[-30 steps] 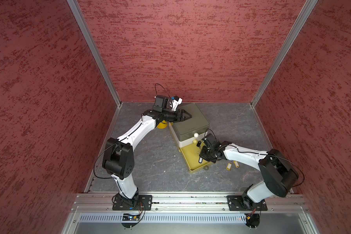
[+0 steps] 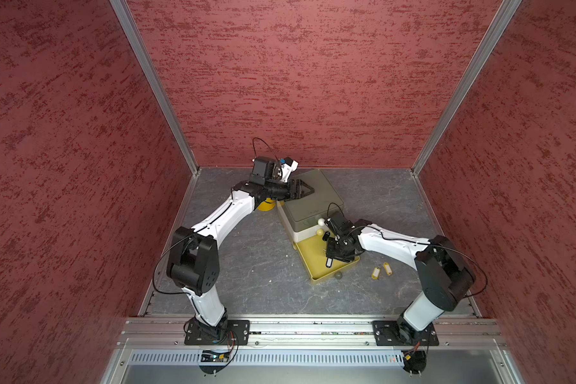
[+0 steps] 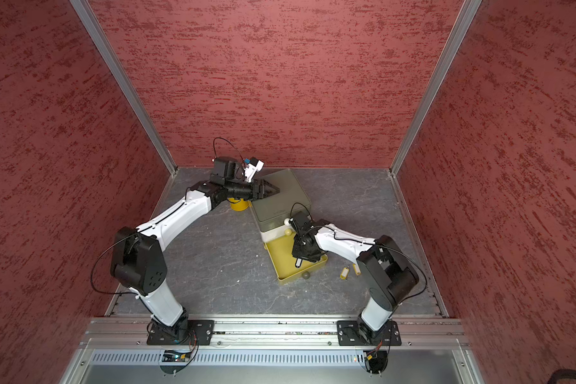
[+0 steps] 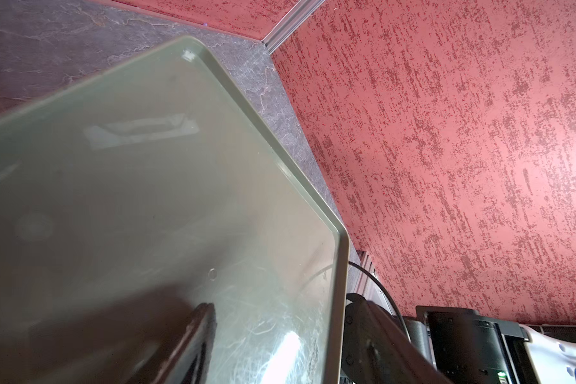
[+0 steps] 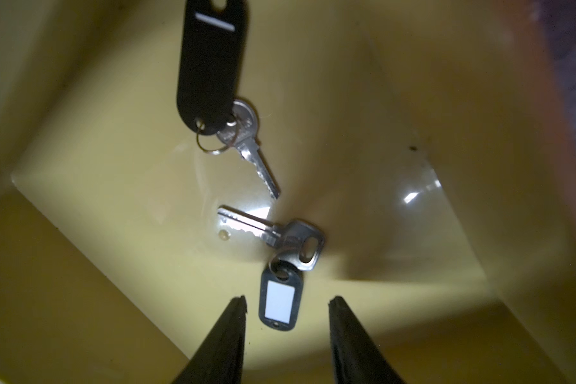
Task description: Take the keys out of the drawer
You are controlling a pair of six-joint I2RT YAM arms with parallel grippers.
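The yellow drawer [image 2: 310,259] is pulled out from the grey box [image 2: 310,204]. Two keys lie in it: one with a long black tag [image 5: 208,64] at the top of the right wrist view, another key [image 5: 294,243] with a small white-labelled tag [image 5: 279,300] lower down. My right gripper is open above the drawer, its fingertips either side of the small tag in the view, holding nothing. My left gripper is over the box's olive lid, fingers apart with nothing between them.
A yellow container [image 3: 238,204] stands behind the left arm beside the box. Small yellow-and-white pieces [image 3: 344,272] and a grey round piece [image 3: 306,275] lie on the floor near the drawer. Red walls enclose the workspace; the front left floor is clear.
My right gripper and arm have shifted over the drawer, and the arm's elbow has moved left. The left arm looks almost unchanged.
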